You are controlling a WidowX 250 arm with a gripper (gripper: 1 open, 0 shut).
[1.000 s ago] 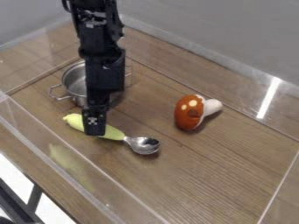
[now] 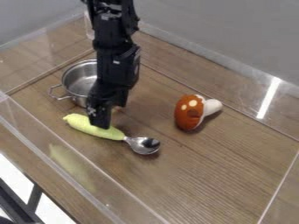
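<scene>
My black gripper [image 2: 100, 114] hangs low over a spoon with a pale yellow-green handle [image 2: 93, 128] and a metal bowl end [image 2: 143, 145], which lies on the wooden table [image 2: 222, 175]. The fingertips are just above or at the handle; whether they touch it, and how far apart they stand, is unclear.
A steel pot [image 2: 75, 80] with side handles stands behind the gripper on the left. A red mushroom toy [image 2: 190, 113] with a white stem lies to the right. The right front of the table is clear, and walls border the back.
The arm and gripper have shifted slightly to the right and up from over the handle's left part. The spoon, pot and mushroom look unmoved.
</scene>
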